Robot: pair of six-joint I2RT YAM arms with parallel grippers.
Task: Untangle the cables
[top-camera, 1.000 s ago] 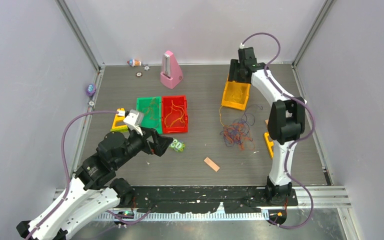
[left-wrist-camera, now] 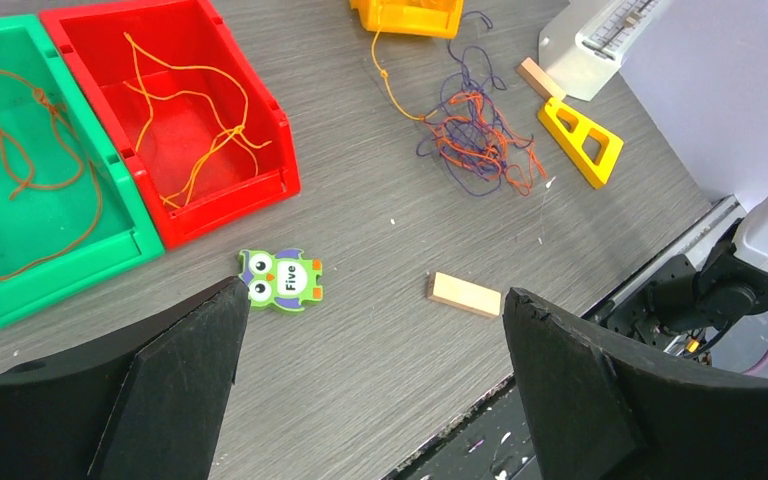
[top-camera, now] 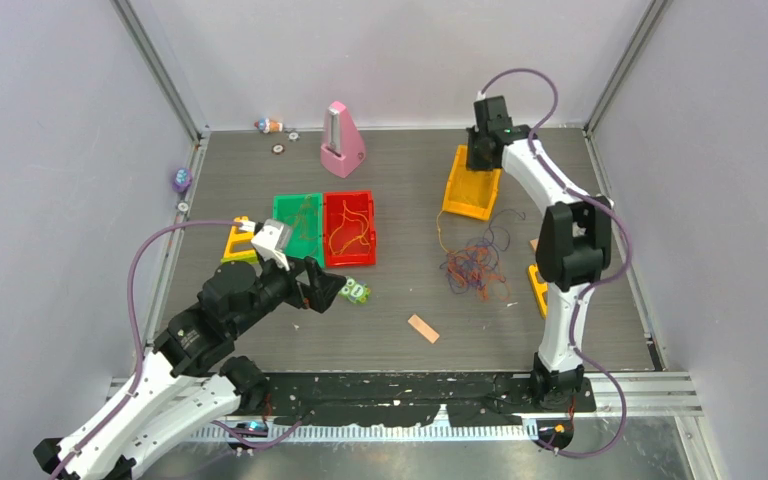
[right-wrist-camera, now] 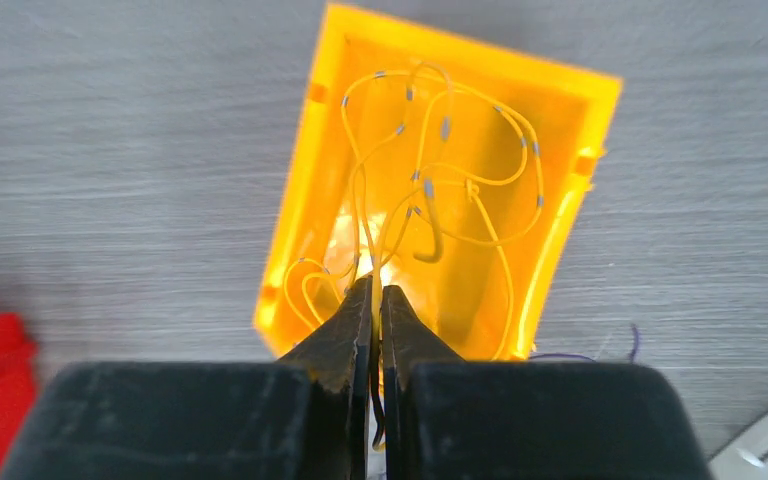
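Above the orange bin [top-camera: 471,192] at the back right, my right gripper is shut on a yellow cable [right-wrist-camera: 362,190]. More of that cable loops down into the bin in the right wrist view. A strand runs from the bin to a tangle of purple and orange cables [top-camera: 472,266] lying on the table in front of it. Over the front left, my left gripper stands open and empty. The red bin [left-wrist-camera: 280,160] holds a yellow cable [left-wrist-camera: 222,133], and the green bin [left-wrist-camera: 136,240] beside it holds an orange cable [left-wrist-camera: 30,160].
An owl toy [left-wrist-camera: 282,280] and a wooden block [left-wrist-camera: 464,294] lie on the table near my left gripper. A yellow triangle [left-wrist-camera: 602,160] lies right of the tangle. The pink metronome [top-camera: 343,145] stands at the back. Bare table spans the middle.
My right gripper has shifted slightly from where it was a second ago. The tangle on the table and the left arm look nearly unchanged.
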